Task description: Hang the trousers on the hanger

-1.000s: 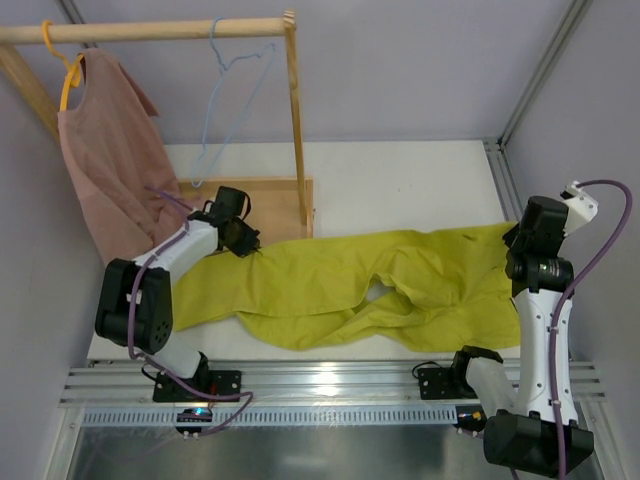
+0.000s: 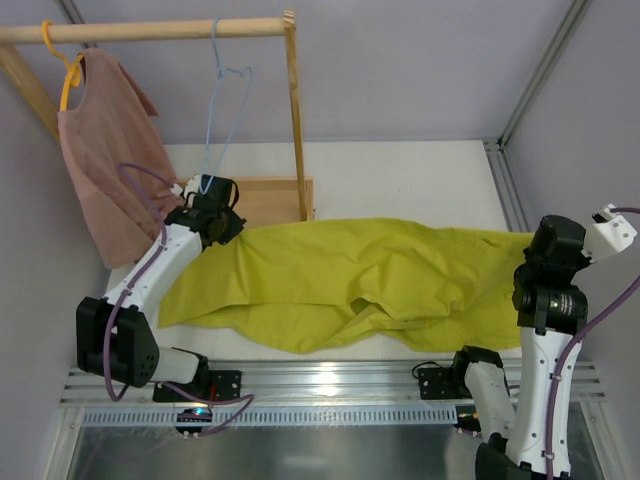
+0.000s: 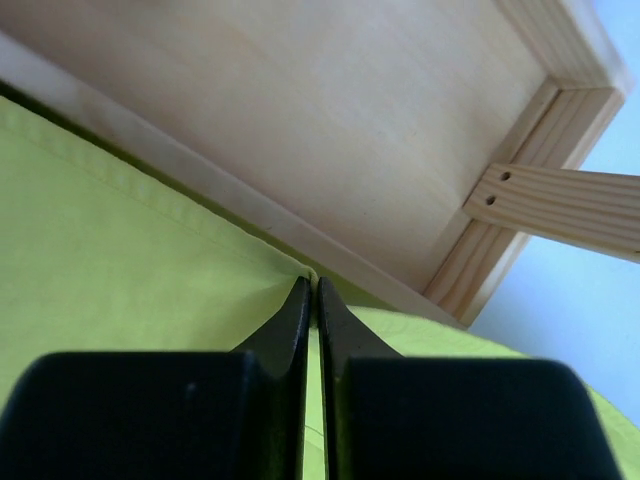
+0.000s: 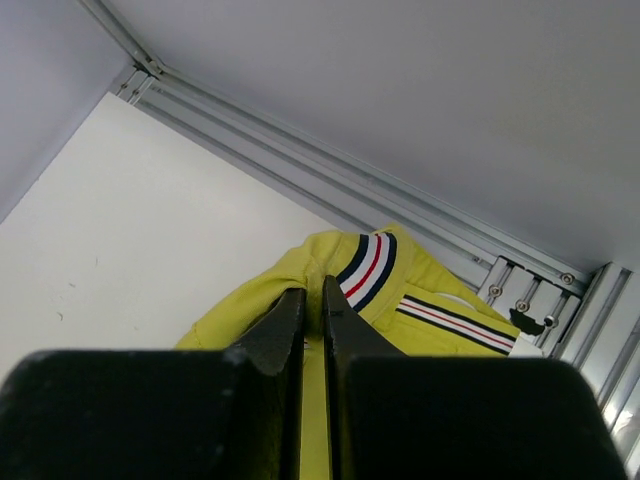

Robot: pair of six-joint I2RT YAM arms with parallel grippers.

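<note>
Yellow-green trousers (image 2: 330,265) stretch across the white table between my two arms, their far edge pulled nearly straight. At that edge on the left, my left gripper (image 2: 238,236) is shut with a pinch of the cloth between its fingertips. On the far right, my right gripper (image 2: 528,262) is shut on the trousers by a striped part of the fabric (image 4: 370,265), red, white and navy. The light blue hanger (image 2: 212,110) hangs empty from the wooden bar, its lower end passing in front of my left arm in the top view.
A wooden rack (image 2: 150,30) with a base board (image 2: 270,200) stands at the back left. A pink garment (image 2: 110,150) hangs there on an orange hanger (image 2: 72,75). The table (image 2: 400,180) is bare behind the trousers on the right.
Both grippers have moved apart, left one leftward, right one slightly right and nearer, and the trousers' far edge has tightened. A gap in the cloth's middle has closed. The blue hanger has swung.
</note>
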